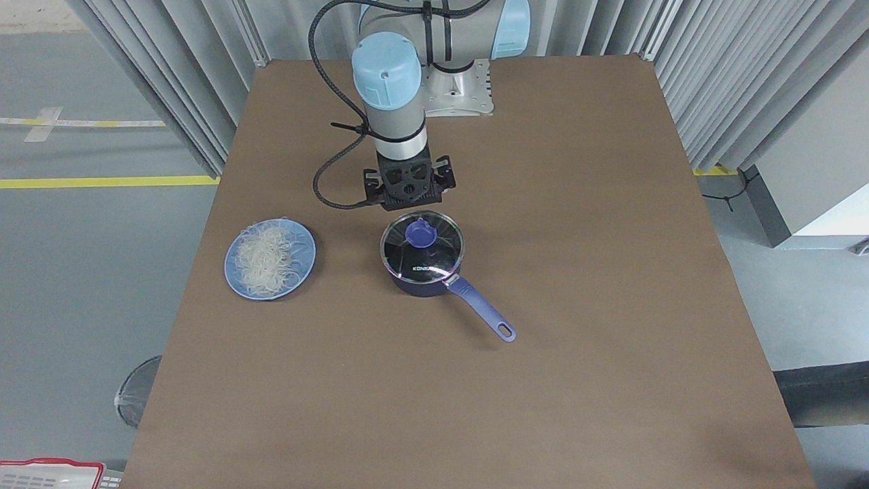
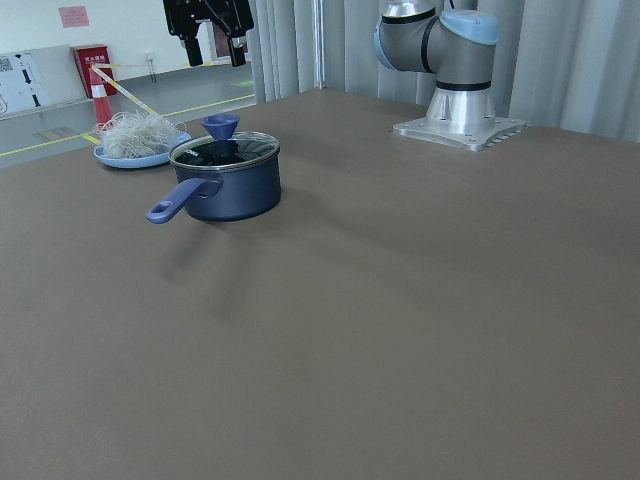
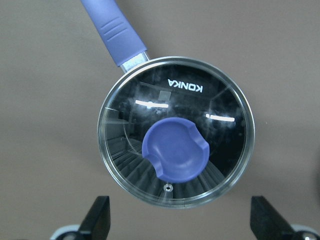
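A blue KONKA saucepan (image 1: pixel 417 277) with glass lid and blue knob (image 1: pixel 420 233) stands mid-table, its handle (image 1: pixel 481 305) toward the front right. A blue plate (image 1: pixel 237 281) of white noodles (image 1: pixel 267 259) sits to its left. My gripper (image 2: pixel 215 55) hangs above the pan, slightly behind it in the front view, open and empty. In the wrist view the lid knob (image 3: pixel 175 150) lies ahead between the two spread fingertips, below them.
The brown table (image 1: pixel 611 342) is otherwise clear, with wide free room right and in front. The robot base (image 2: pixel 460 130) stands at the back edge, before grey curtains.
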